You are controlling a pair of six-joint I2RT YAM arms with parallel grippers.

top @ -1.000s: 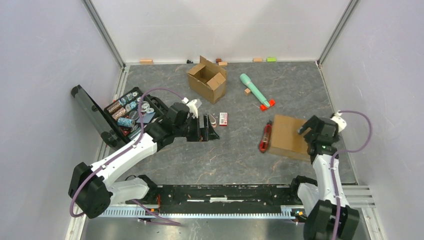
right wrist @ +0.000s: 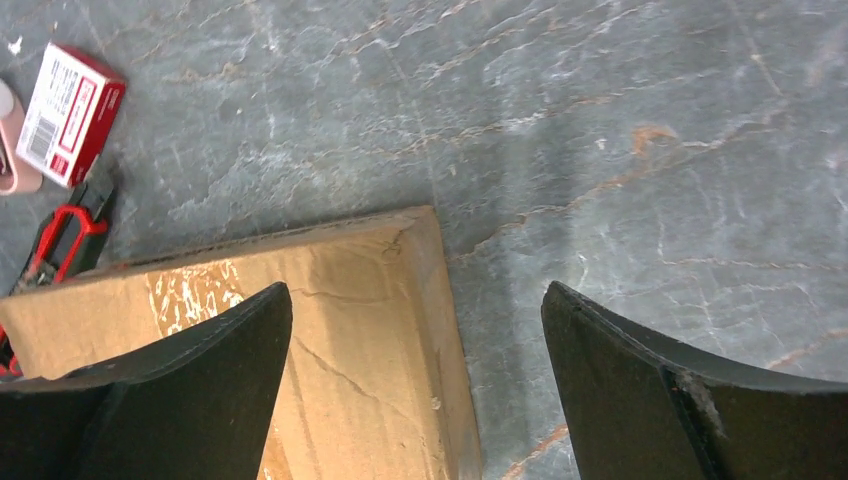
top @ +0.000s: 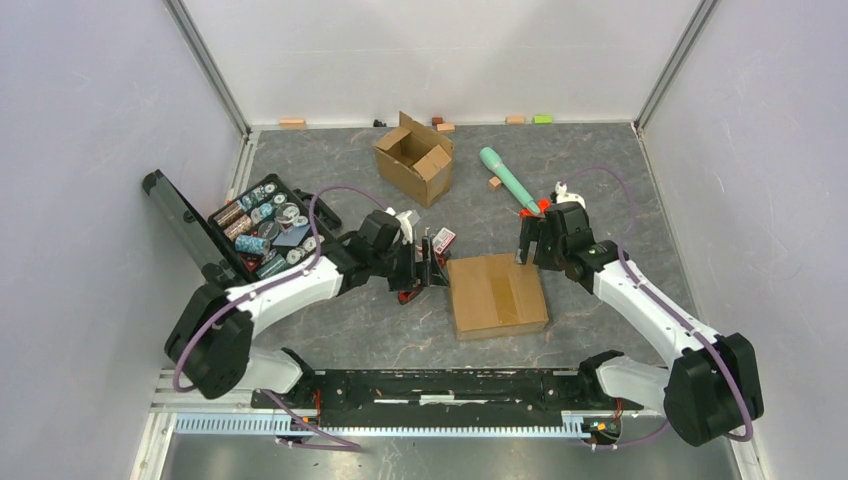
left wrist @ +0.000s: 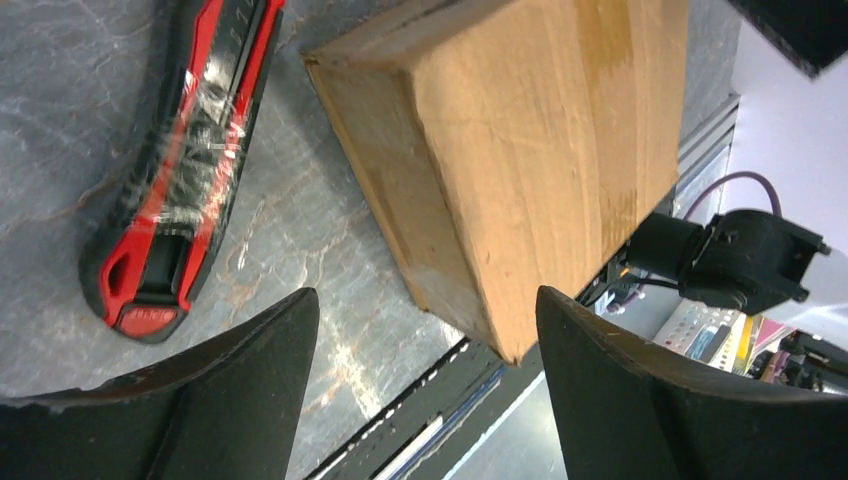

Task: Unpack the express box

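A closed, taped cardboard box [top: 490, 300] lies flat at the middle front of the table. Over its left side, my left gripper [top: 434, 272] stands part open with nothing between its fingers; in the left wrist view the box's corner [left wrist: 480, 190] shows beyond them. My right gripper [top: 530, 240] is open above the box's far right edge, and in the right wrist view the box's corner [right wrist: 400, 260] lies below the gap between its fingers. To the left of the box rests a red and black utility knife [left wrist: 180, 170], partly covered by the left arm in the top view.
A small red and white box [top: 443, 240] is close behind the knife. Further back stand an open cardboard box [top: 415, 160] and a green hammer-like toy [top: 508, 180]. An open case of rolls [top: 265, 225] occupies the left. Bare table shows at right.
The taped box and the knife have shifted left from the right side to the middle. My right arm has come left with them; my left gripper has moved right, towards the box.
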